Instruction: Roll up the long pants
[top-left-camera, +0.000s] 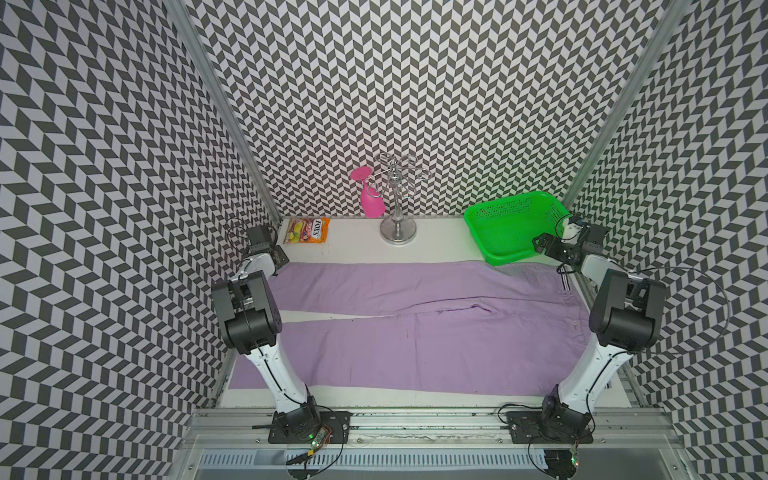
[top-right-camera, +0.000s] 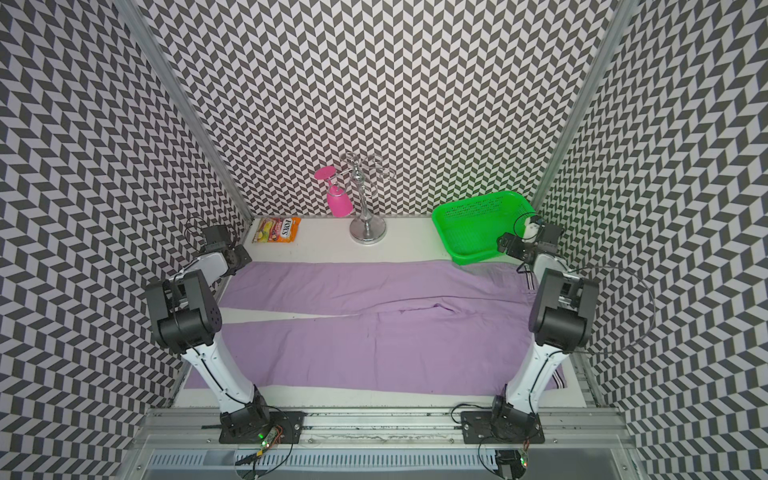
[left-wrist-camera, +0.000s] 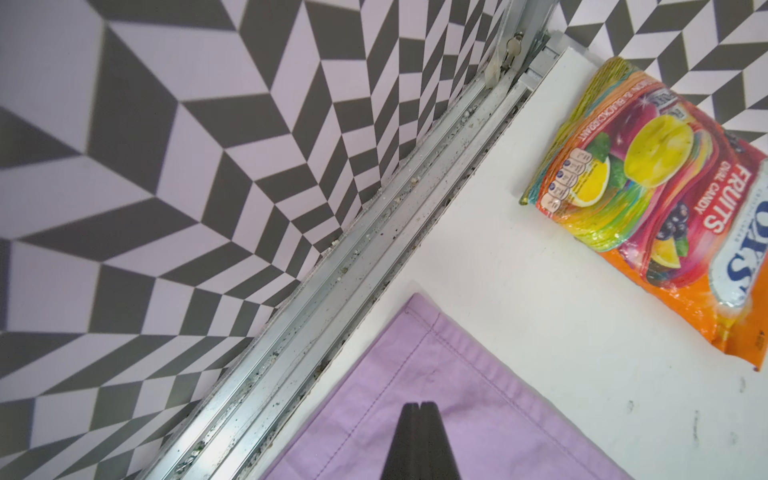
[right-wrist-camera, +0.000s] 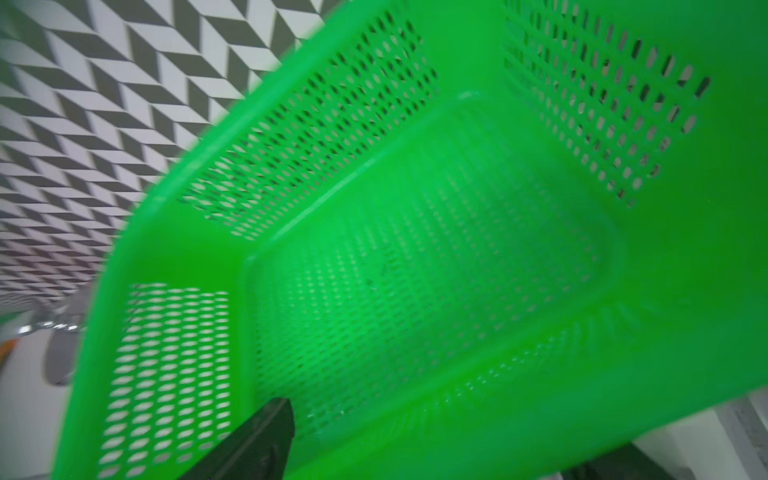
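Observation:
Lilac long pants lie spread flat across the table, legs to the left and striped waist end to the right. In the left wrist view a hem corner of one pants leg shows, stitched along its edges. Over that leg my left gripper is shut, its fingers pressed together with nothing between them; the cloth lies outside them. My right gripper stands wide open at the green basket. One dark finger is inside the basket, and the other is mostly hidden behind its wall.
The basket sits askew at the back right, by the pants' upper edge. A candy bag lies back left. At back centre stands a metal rack with a pink wine glass hanging upside down on it. Patterned walls close both sides.

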